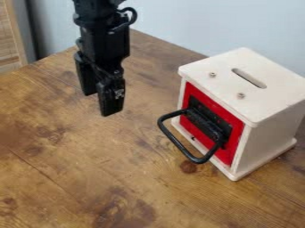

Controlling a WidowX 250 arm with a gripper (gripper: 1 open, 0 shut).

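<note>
A black gripper [100,93] hangs from the arm over the wooden table, left of a pale wooden box [258,85] with a slot and two bolts on top. The box's front has a red panel [191,101] with a black latch and a black bar handle [188,155] sticking out toward the lower left. The gripper is apart from the box. Whether its fingers are open or shut is unclear from this angle.
The wooden tabletop [84,178] is clear left of and in front of the box. A pale wall [202,27] stands behind, with a wooden panel [10,36] at the far left.
</note>
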